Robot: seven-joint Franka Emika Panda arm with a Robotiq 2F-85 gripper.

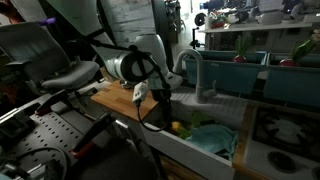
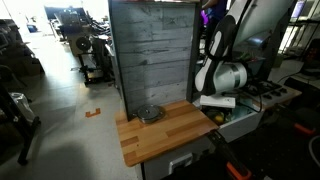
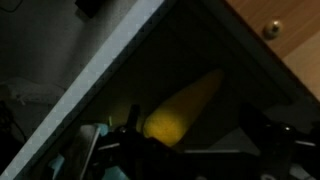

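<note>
A yellow-orange elongated object [image 3: 185,108] lies on the dark floor of the sink in the wrist view. It slants from lower left to upper right, its lower end broad and its upper end narrow. My gripper stands open above it, dark fingers on either side of the lower frame and nothing held. In exterior view 1 the gripper [image 1: 163,112] hangs at the left end of the sink [image 1: 197,159], largely lost in shadow. Beside it shows a small yellow item [image 1: 180,129]. I cannot tell how far the fingertips are above the object.
Green items [image 1: 197,120] and a teal cloth [image 1: 212,138] lie farther right in the sink. A tall white faucet [image 1: 198,70] rises behind it. A wooden board [image 2: 180,130] borders the sink, and a stove [image 1: 285,130] stands at the right.
</note>
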